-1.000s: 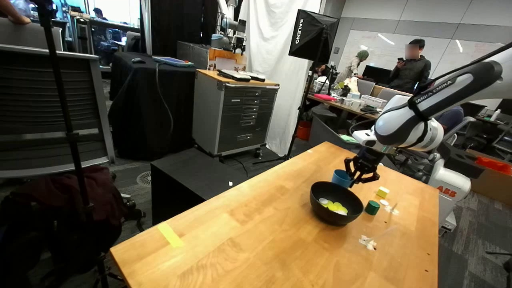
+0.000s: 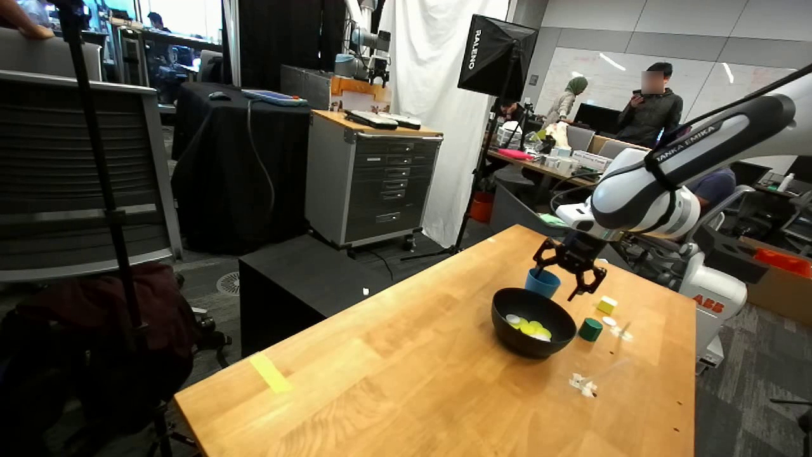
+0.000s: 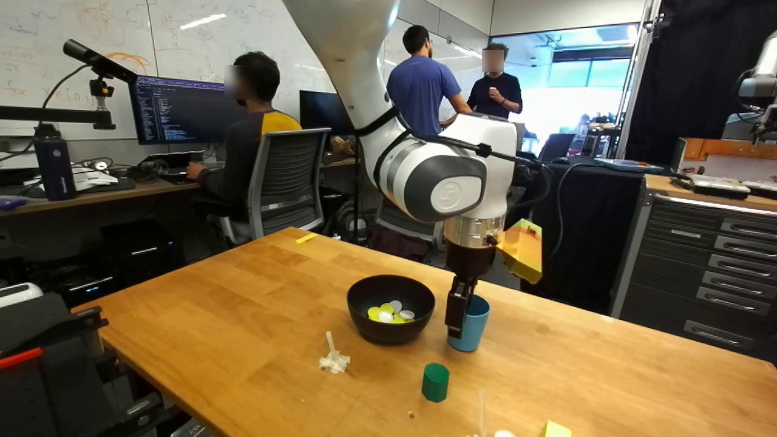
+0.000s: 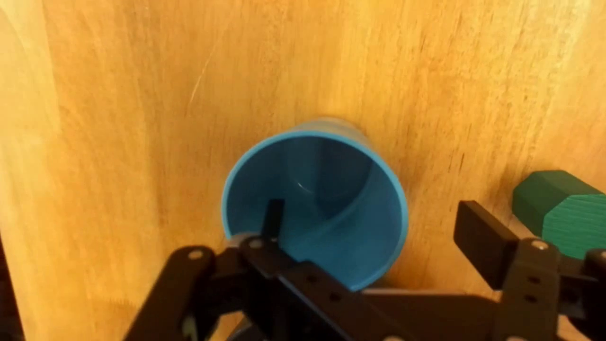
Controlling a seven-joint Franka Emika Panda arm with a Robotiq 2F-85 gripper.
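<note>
An upright blue cup [image 4: 332, 221] stands on the wooden table with its mouth up. It looks empty in the part of the inside that shows. My gripper is over it with its fingers apart and nothing seen between them except cup and table. In the wrist view one finger [image 4: 275, 219] overlaps the cup's opening, while the other appears to the right, beyond the rim. Whether either touches the cup, I cannot tell. Exterior view 2 has the gripper [image 3: 455, 331] low, in front of the blue cup [image 3: 473, 328].
Close to the cup, a black bowl [image 3: 386, 331] contains several yellow and white discs. A green hexagonal block [image 3: 435, 382] and a yellow block [image 2: 606, 304] are also nearby. Taped clear sticks rise from the table. The table's far left is mostly clear.
The fingers have spread apart from a nearly closed position beside the cup. One now reaches over to the cup in exterior view 1. The bowl and blocks have stayed put.
</note>
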